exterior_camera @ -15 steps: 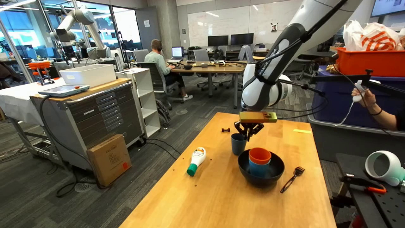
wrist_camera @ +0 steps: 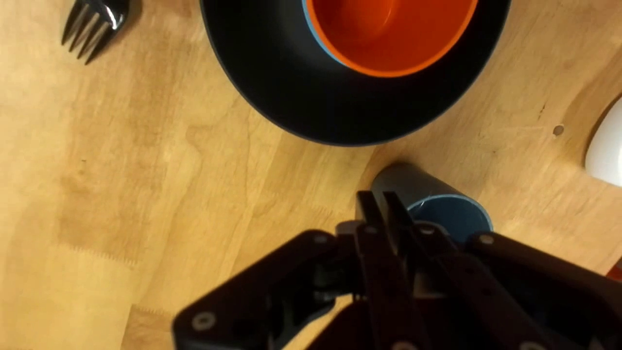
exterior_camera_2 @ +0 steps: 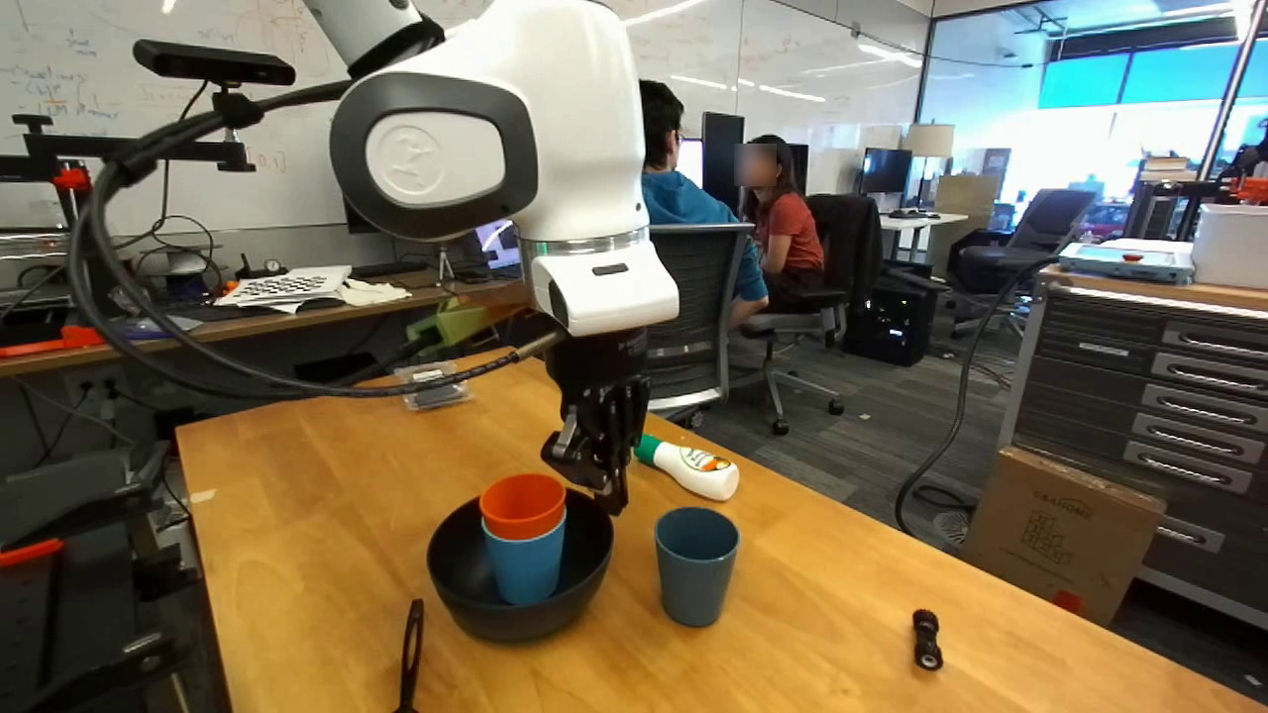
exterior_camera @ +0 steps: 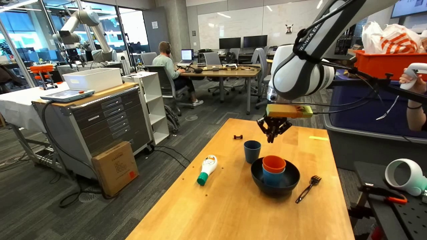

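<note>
My gripper (exterior_camera: 271, 140) hangs above the table with its fingers together and nothing seen between them. In the wrist view the fingertips (wrist_camera: 368, 201) overlap the side of a dark blue-grey cup (wrist_camera: 411, 181), which stands upright on the wood well below them. A black bowl (exterior_camera: 258, 186) sits in front of that cup in exterior view 1. Inside the bowl is a blue cup (exterior_camera_2: 524, 565) with an orange cup (exterior_camera_2: 523, 505) nested in its top. A black fork (exterior_camera: 308, 188) lies beside the bowl, its handle out of the wrist view.
A white bottle with a green cap (exterior_camera: 207, 169) lies on its side. A small black dumbbell-shaped item (exterior_camera: 238, 137) is near the table's far left edge. Bare wooden table (exterior_camera: 224, 212) stretches in front of the bowl. A clear packet (exterior_camera_2: 437, 390) rests at another edge.
My gripper has risen and moved away from the blue-grey cup, rightward in exterior view 1. Its fingers have stayed together.
</note>
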